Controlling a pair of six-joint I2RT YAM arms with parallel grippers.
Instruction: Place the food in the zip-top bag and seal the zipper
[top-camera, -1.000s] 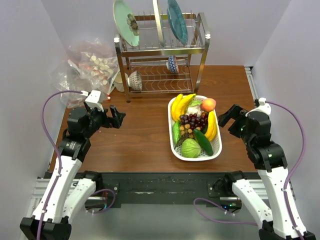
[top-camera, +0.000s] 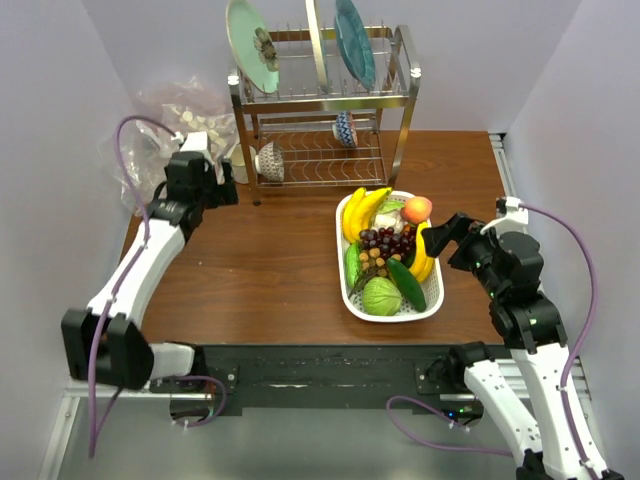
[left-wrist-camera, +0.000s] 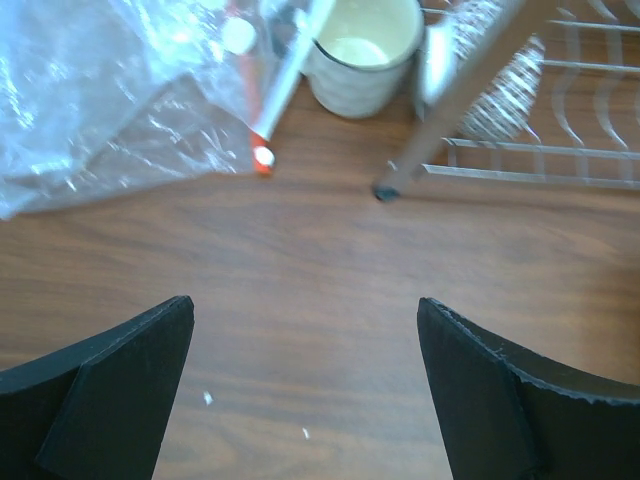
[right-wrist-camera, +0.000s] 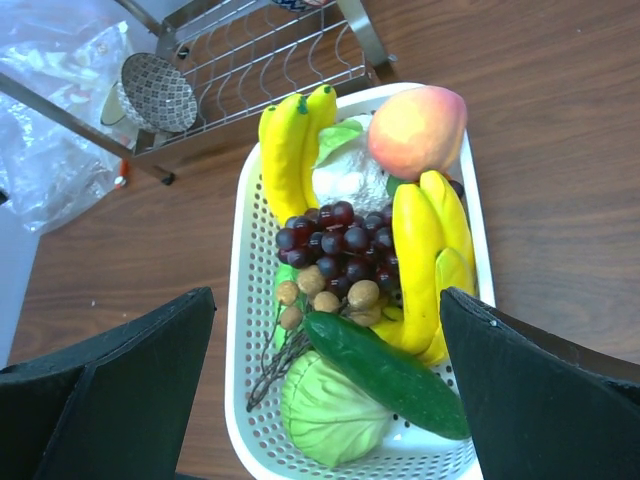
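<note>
Clear plastic bags lie crumpled at the back left; in the left wrist view the bag plastic spreads across the upper left, with an orange-and-white slider strip at its edge. My left gripper is open over bare table, in front of the bags. A white basket holds bananas, a peach, dark grapes, a cucumber and a green cabbage. Above its right side, my right gripper stands open, nothing between its fingers.
A two-tier metal dish rack with plates and bowls stands at the back. A pale cup is between the bags and the rack. The table left of the basket is clear.
My left arm has swung left and up toward the bags, its gripper turning and now blurred. The right gripper has shifted slightly left toward the basket. The food has not moved.
</note>
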